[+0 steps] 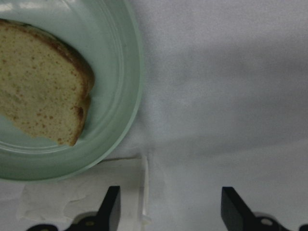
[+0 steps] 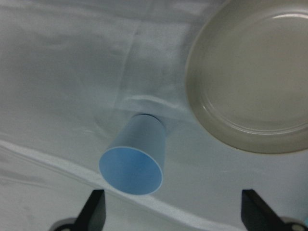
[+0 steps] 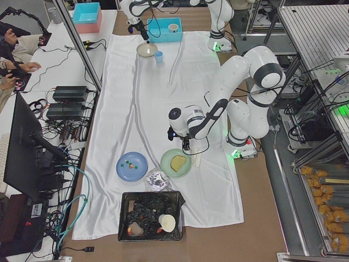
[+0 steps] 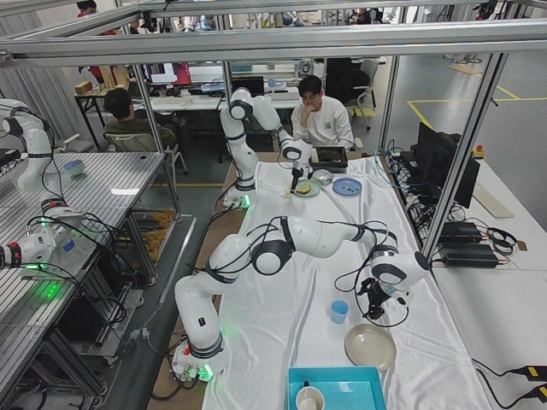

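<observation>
A green plate (image 3: 166, 169) holds a slice of bread (image 1: 41, 82), with a pale folded paper napkin (image 1: 86, 192) beside it. My left gripper hangs open above the napkin and cloth at the plate's edge, nothing between its fingers. At the other end, a light blue cup (image 2: 139, 137) stands beside a beige plate (image 2: 250, 72); my right gripper is open above them, holding nothing.
A blue plate (image 3: 131, 172) with small pieces, a foil item (image 3: 157, 180) and a black bin (image 3: 124, 215) are near the left arm. A cyan bin (image 4: 338, 380) with a mug lies by the beige plate. Mid-table cloth is clear.
</observation>
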